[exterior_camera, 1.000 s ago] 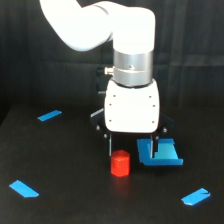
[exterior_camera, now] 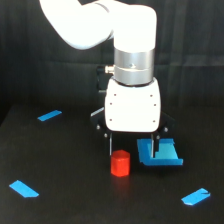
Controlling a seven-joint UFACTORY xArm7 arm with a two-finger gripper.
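Observation:
The white arm comes down from the top centre, and its gripper is in the middle of the view, its two thin dark fingers apart with nothing visible between them. A red cylinder stands on the dark table just below and left of the gripper's middle. A light blue square object, perhaps a tray or pad, lies behind and right of the cylinder, partly hidden by the right finger.
Blue tape strips mark the dark table at back left, front left and front right. The left and front of the table are otherwise clear.

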